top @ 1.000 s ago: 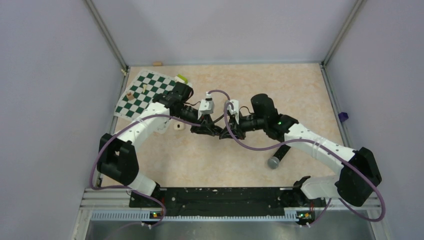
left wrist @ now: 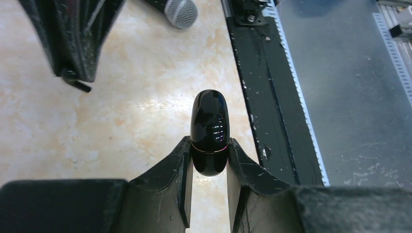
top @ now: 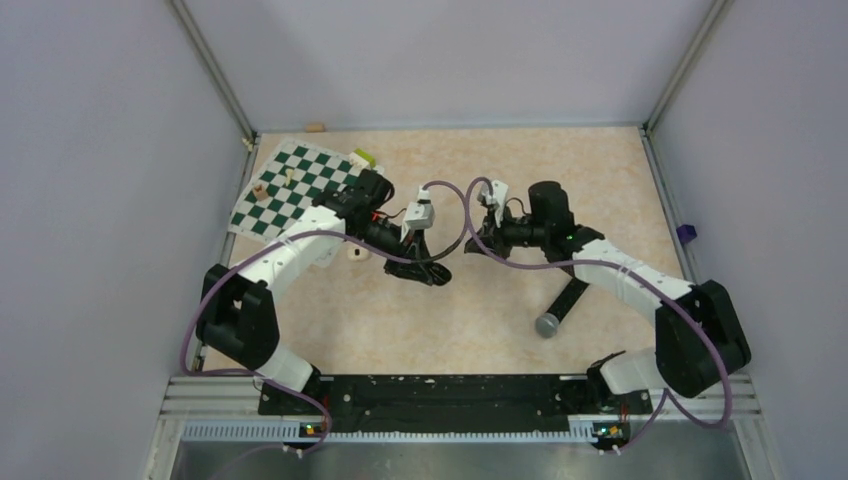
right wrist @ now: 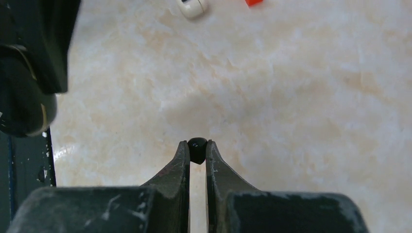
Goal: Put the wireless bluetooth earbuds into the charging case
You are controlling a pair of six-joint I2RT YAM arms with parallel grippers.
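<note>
A glossy black rounded charging case point(left wrist: 210, 121) is clasped between the fingertips of my left gripper. A thin seam line crosses it and its lid looks closed. From above, the case point(top: 441, 274) shows near the middle of the table. At the left edge of the right wrist view part of the case point(right wrist: 22, 109) appears, blurred. My right gripper is shut on a small black piece, apparently an earbud point(right wrist: 197, 156), with only its end showing. In the top view my right gripper point(top: 472, 246) is to the right of the case, apart from it.
A microphone point(top: 557, 310) lies on the right side of the table. At the back left are a green checkered board point(top: 290, 190) and a yellow-green item point(top: 364, 157); a small white object point(top: 358, 253) sits near the left arm. The table's front middle is clear.
My right gripper has drawn away from the case, which it was beside a second ago, moving back and to the right. The left gripper and case have shifted only slightly.
</note>
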